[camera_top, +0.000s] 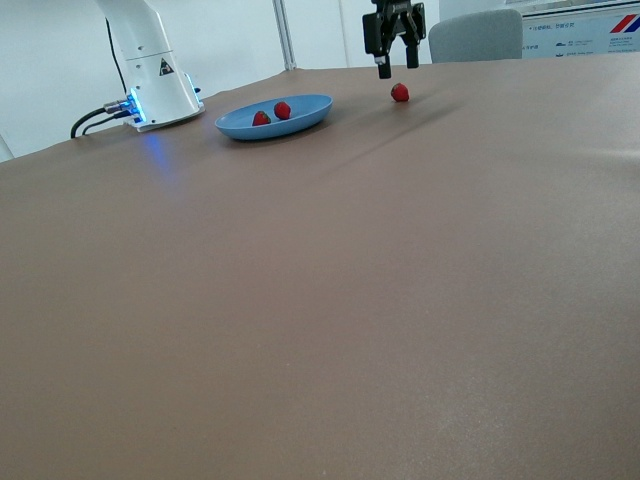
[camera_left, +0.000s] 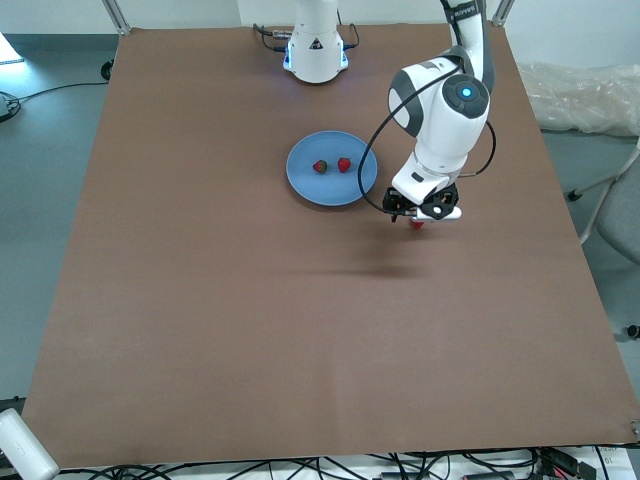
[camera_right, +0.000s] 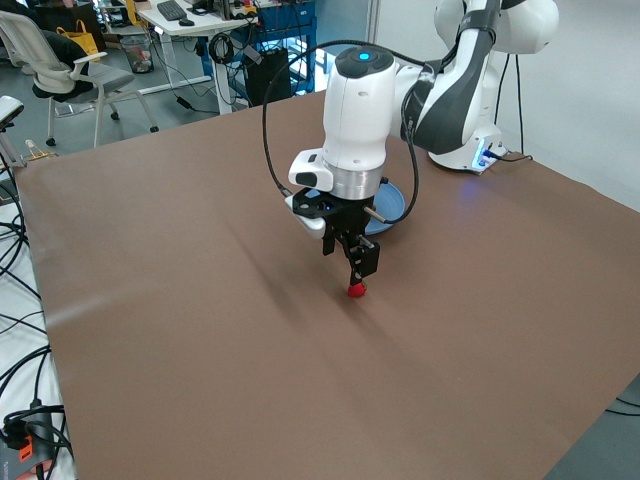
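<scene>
A blue plate (camera_left: 332, 186) holds two strawberries (camera_top: 283, 110) in the middle-back of the table. A third strawberry (camera_top: 400, 92) lies alone on the table beside it, partly hidden under the arm in the left view. My black gripper (camera_top: 398, 62) hangs above that loose strawberry; in the top view its fingers are apart with nothing between them, a small gap over the berry. In the right view the strawberry (camera_right: 356, 290) shows just below the gripper.
The brown table (camera_left: 300, 330) is bare across its front and left. The white robot base (camera_left: 315, 55) with cables stands at the back. A grey chair (camera_left: 620, 210) is beyond the right edge in the left view.
</scene>
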